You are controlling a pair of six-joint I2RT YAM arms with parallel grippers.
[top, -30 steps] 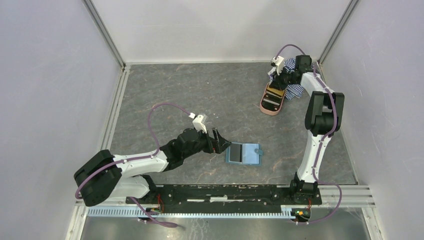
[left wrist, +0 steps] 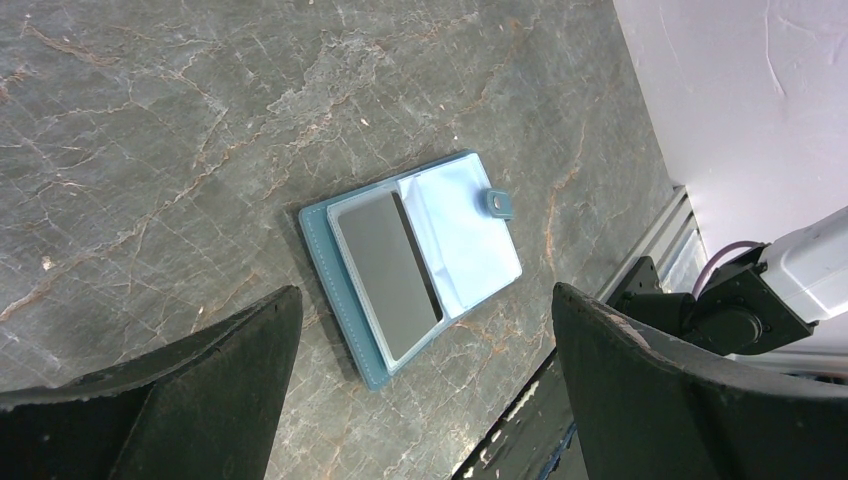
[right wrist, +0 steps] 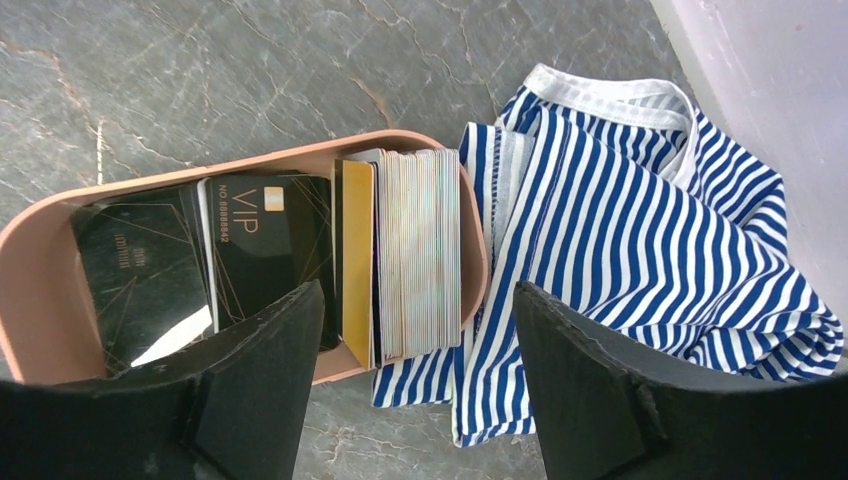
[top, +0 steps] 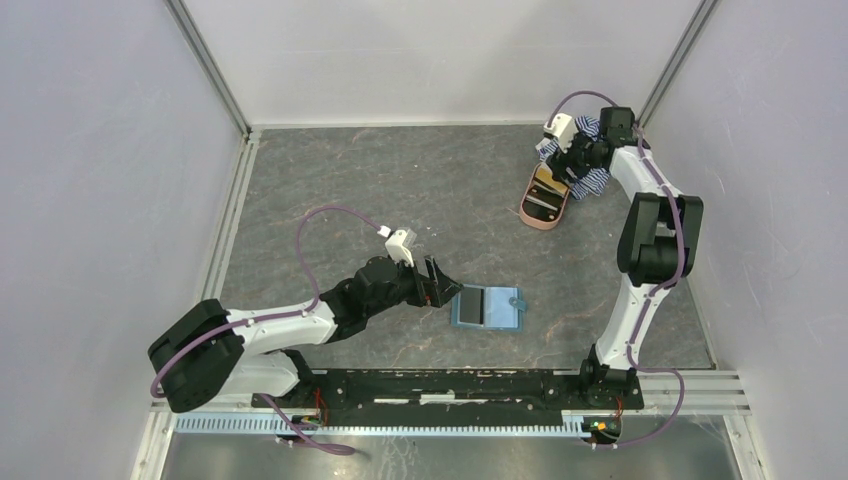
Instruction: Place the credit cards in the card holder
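Observation:
A blue card holder (top: 487, 307) lies spread on the tabletop near the front; the left wrist view shows its clear sleeve (left wrist: 384, 270), pale panel (left wrist: 458, 232) and snap tab (left wrist: 498, 204). My left gripper (top: 453, 292) hovers beside the holder's left edge, fingers open and empty. A pink box (top: 541, 223) at the back right holds the credit cards: a stack on edge (right wrist: 420, 250), a gold card (right wrist: 357, 262) at the stack's side and a black VIP card (right wrist: 270, 240) leaning further left. Over the stack end of the box, my right gripper stands open, nothing held.
Against the box's far end lies a crumpled blue-and-white striped cloth (right wrist: 640, 230). The right wall (top: 775, 200) rises close behind the right arm. Bare grey tabletop (top: 400, 180) fills the middle and left.
The right arm has shifted slightly to the right over the box, its gripper still near the stack end. The left arm, holder and box look unmoved.

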